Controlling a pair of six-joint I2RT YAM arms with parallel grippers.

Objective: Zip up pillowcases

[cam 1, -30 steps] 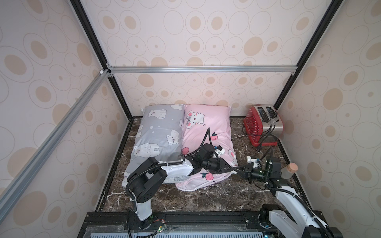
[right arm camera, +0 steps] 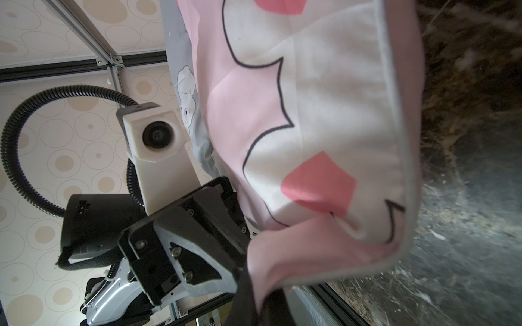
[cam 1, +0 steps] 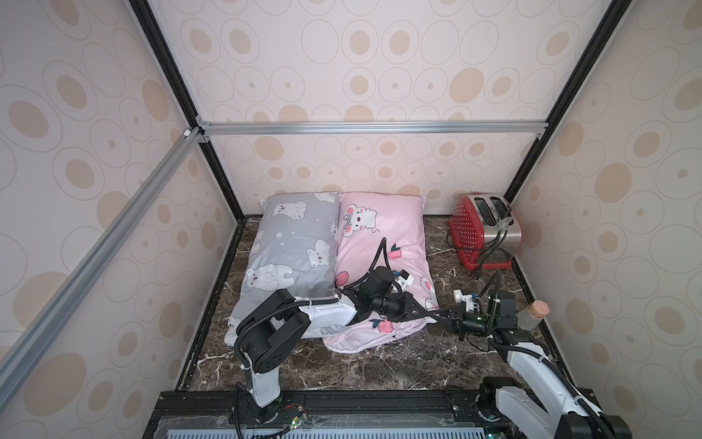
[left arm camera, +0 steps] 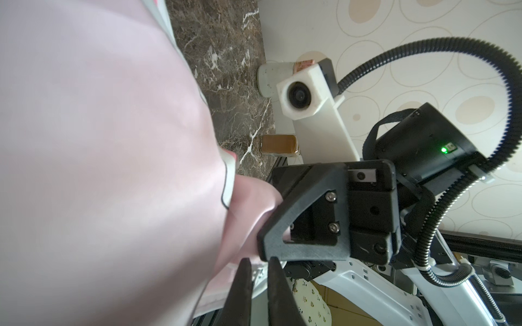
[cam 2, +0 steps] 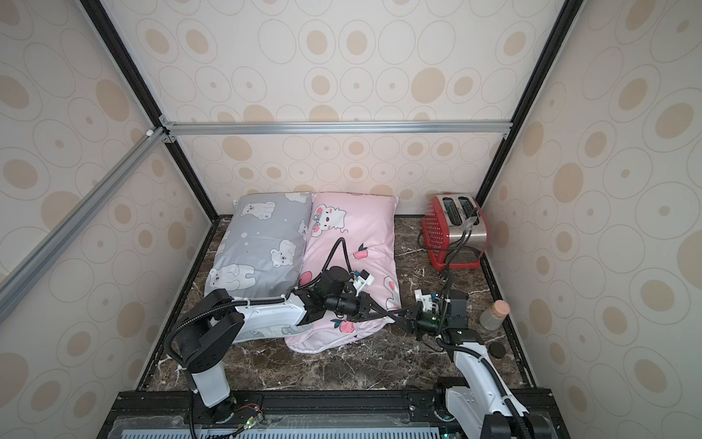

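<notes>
The pink pillowcase [cam 1: 384, 219] lies lengthwise beside the grey pillowcase [cam 1: 296, 234]; both look filled. At the pink one's near right corner, my left gripper and right gripper meet almost tip to tip. Pink cloth from that corner runs between the right fingers, which are shut on it. The left fingers are shut close together over the pale edge of the opening [left arm camera: 261, 274]; whether a zipper pull sits between them is unclear. The left arm covers part of both pillowcases in the top views.
A red toaster [cam 1: 484, 230] with a dark cord stands at the back right. Close to the right arm is a jar with a cork-coloured lid [cam 2: 495, 314]. Bare dark marble [cam 1: 329, 373] lies in front of the pillowcases.
Both arms have sunk very slightly at the pink corner over the last second. The pillowcases look the same.
</notes>
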